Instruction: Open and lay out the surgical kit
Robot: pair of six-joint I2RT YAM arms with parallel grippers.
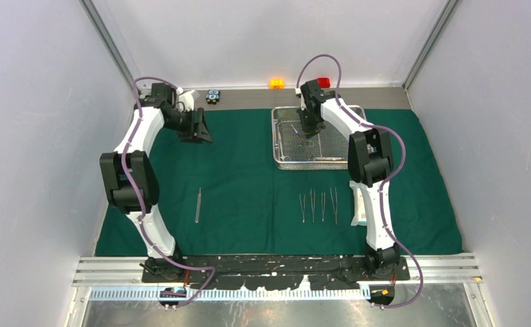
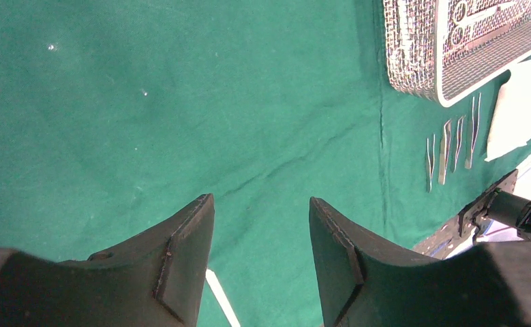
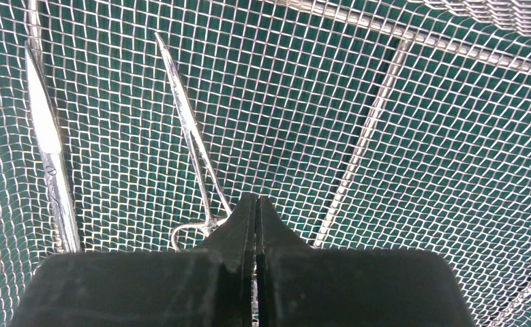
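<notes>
A wire-mesh instrument tray (image 1: 283, 165) sits at the back right of the green cloth. My right gripper is shut over it, nothing visible between its fingertips; scissor-like ringed forceps (image 3: 189, 122) lie just beside and partly beneath it, and another long instrument (image 3: 50, 136) lies to the left. Several tweezers (image 1: 313, 204) are laid in a row in front of the tray. A single slim instrument (image 1: 198, 204) lies on the left of the cloth. My left gripper hangs open over the cloth, left of the tray, holding nothing.
A white package (image 2: 520, 102) lies right of the tweezers, partly under the right arm in the top view. Small yellow (image 1: 276, 84), red (image 1: 323, 82) and dark (image 1: 213, 96) objects stand along the back. The middle-left of the cloth (image 1: 235, 170) is largely clear.
</notes>
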